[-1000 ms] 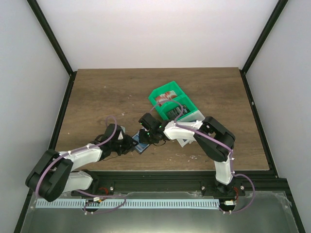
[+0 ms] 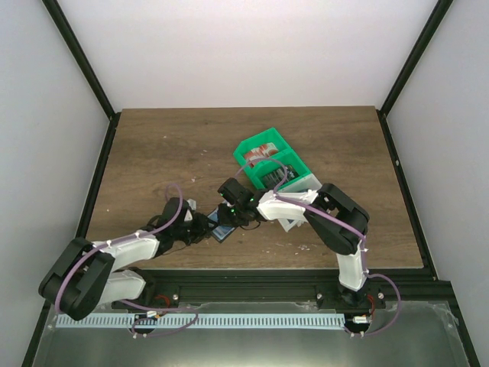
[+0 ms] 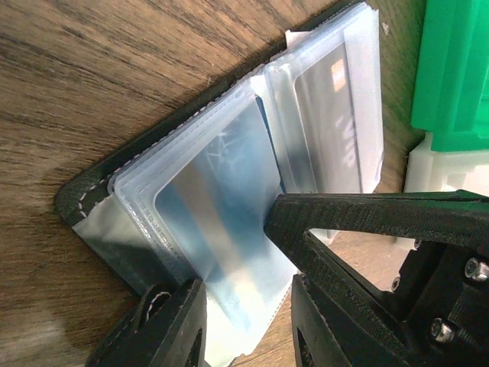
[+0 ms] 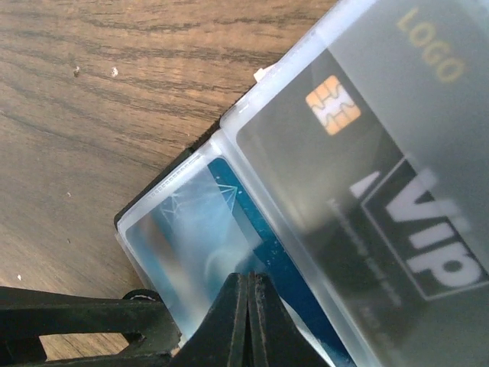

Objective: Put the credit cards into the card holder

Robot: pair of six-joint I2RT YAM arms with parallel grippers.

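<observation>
The card holder (image 2: 221, 232) lies open on the table between my two grippers, its clear pockets showing in both wrist views. A blue card (image 4: 267, 222) shows through the near pocket; how far it sits inside is hard to tell. In the neighbouring pocket is a dark VIP card (image 4: 344, 176). My right gripper is shut, its tips over the blue card's pocket, with nothing visible between them. At the holder's near end, my left gripper stands part open, fingers apart around the pocket's lower end; whether they touch it is unclear.
A green tray (image 2: 246, 144) with compartments holds red and dark cards behind my right arm. White pieces (image 2: 293, 223) lie partly hidden under that arm. The table's back and left (image 2: 168, 145) are bare. Both grippers are very close together over the holder.
My left arm has shifted very slightly at the holder's near end. The right arm, the holder and the tray look the same.
</observation>
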